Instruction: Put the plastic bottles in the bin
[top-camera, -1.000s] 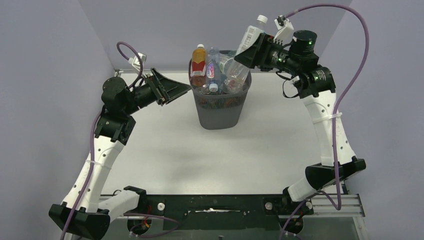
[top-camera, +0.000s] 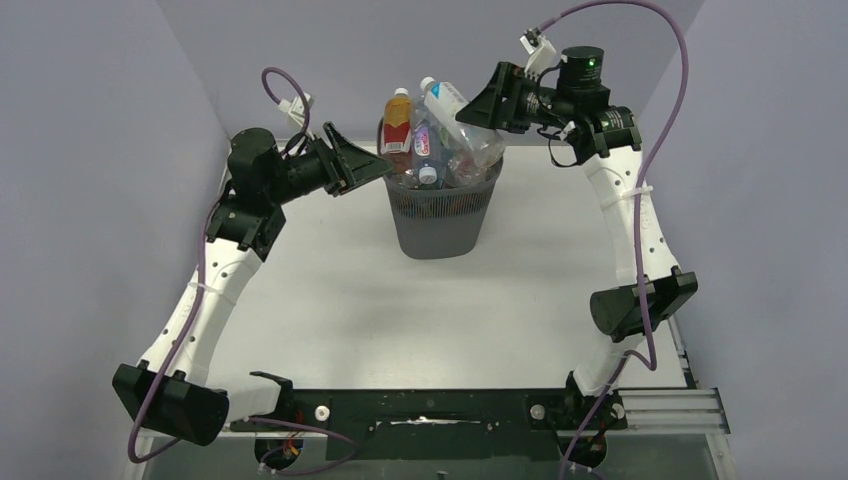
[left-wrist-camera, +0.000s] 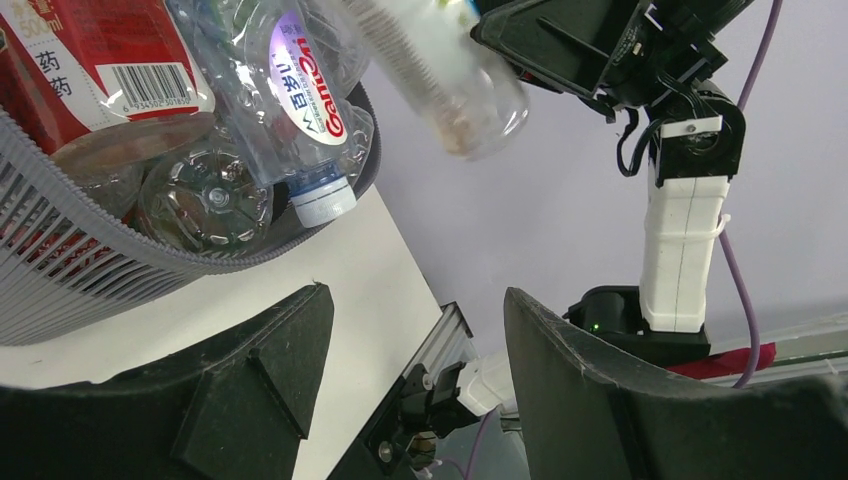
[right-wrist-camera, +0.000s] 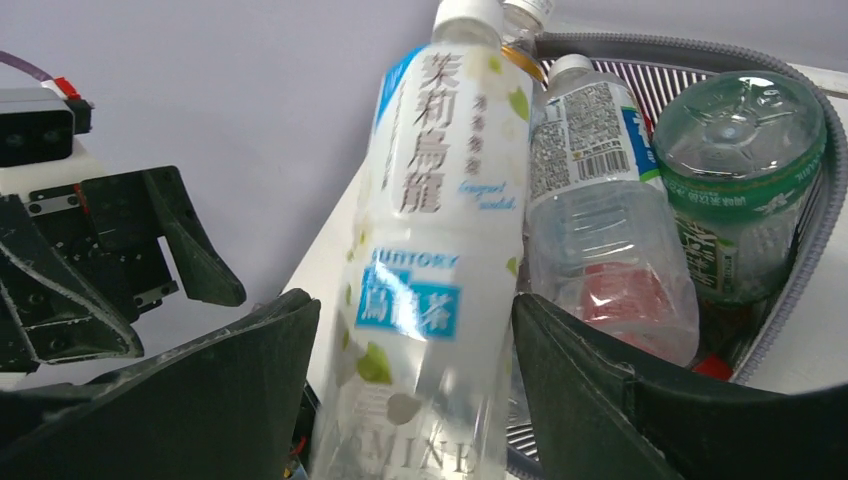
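Note:
The grey bin (top-camera: 440, 225) on the table is packed with plastic bottles, among them an orange one (top-camera: 397, 130) and a clear bottle with a purple label (left-wrist-camera: 280, 90). A white-labelled Suntory bottle (right-wrist-camera: 430, 200) is tilted in the air above the bin, between the fingers of my right gripper (top-camera: 480, 108), which stands open. My left gripper (top-camera: 368, 160) is open at the bin's left, with nothing between its fingers in the left wrist view.
The white table (top-camera: 360, 330) is clear around the bin. Grey walls stand at the back and on both sides.
The white-labelled bottle has tipped left above the bin, from leaning right to leaning left. My right gripper has moved left with it; my left gripper moved slightly up and right earlier.

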